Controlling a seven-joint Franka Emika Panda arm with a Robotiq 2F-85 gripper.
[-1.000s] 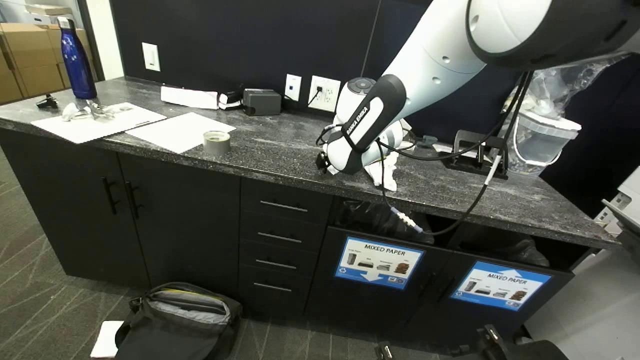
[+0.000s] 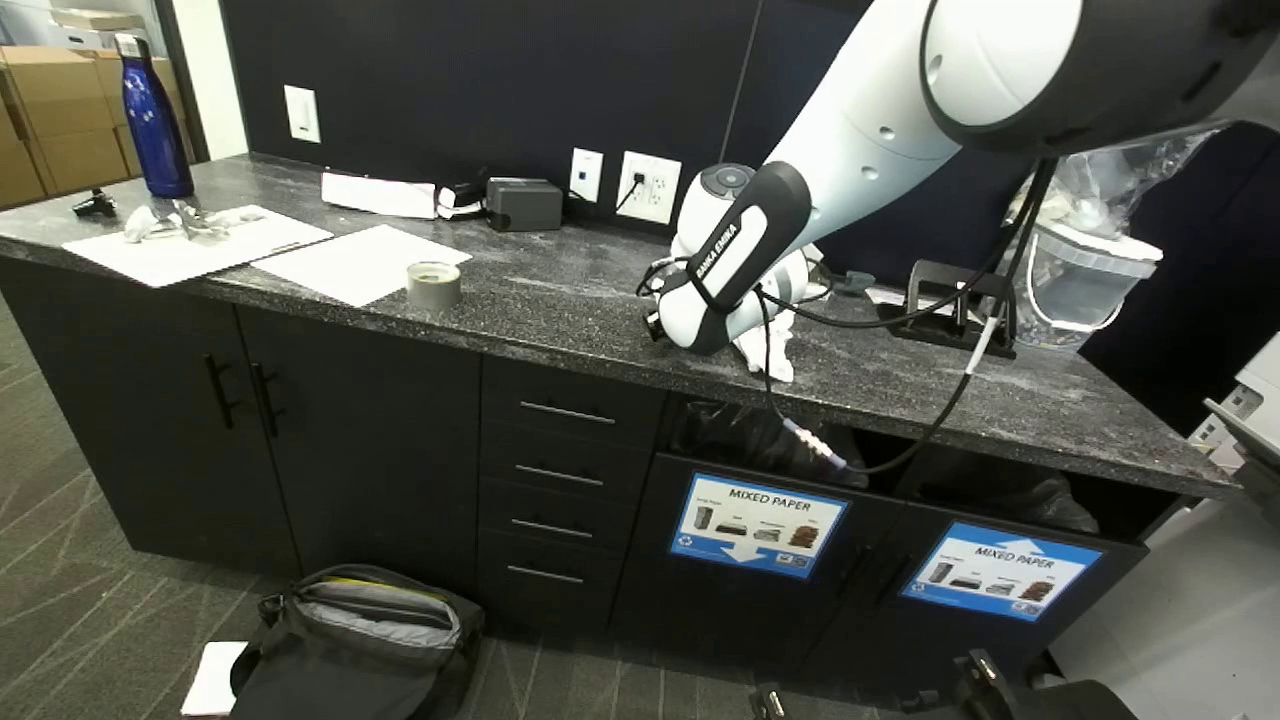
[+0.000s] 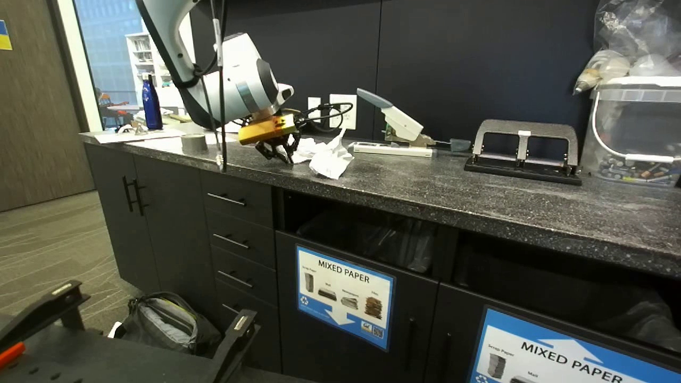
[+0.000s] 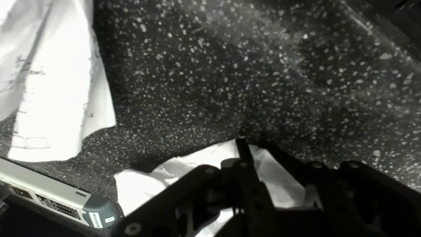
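Observation:
My gripper [image 3: 281, 158] is low over the counter with its fingers a little apart, so it stands partly open. In the wrist view, white crumpled paper [image 4: 142, 187] lies below and around the fingers [image 4: 245, 156], and some of it shows in the gap between them. Whether both fingers touch it cannot be told. Another crumpled sheet [image 4: 59, 98], with writing on it, rests apart at the upper left of that view; exterior view 2 has crumpled paper [image 3: 332, 158] just right of the gripper. In exterior view 1 the arm hides the fingertips.
A white stapler [image 3: 403, 124] and a hole punch [image 3: 524, 152] stand to the right, with a clear bucket [image 3: 635, 131] beyond. Leftward are a tape roll [image 2: 433, 286], flat sheets [image 2: 366, 262] and a blue bottle [image 2: 154, 120]. Bins marked for mixed paper [image 2: 758, 526] are below.
In exterior view 1 the hand has shifted slightly right and down towards the counter. The black gripper part visible at its left edge now shows less. The other objects stay put.

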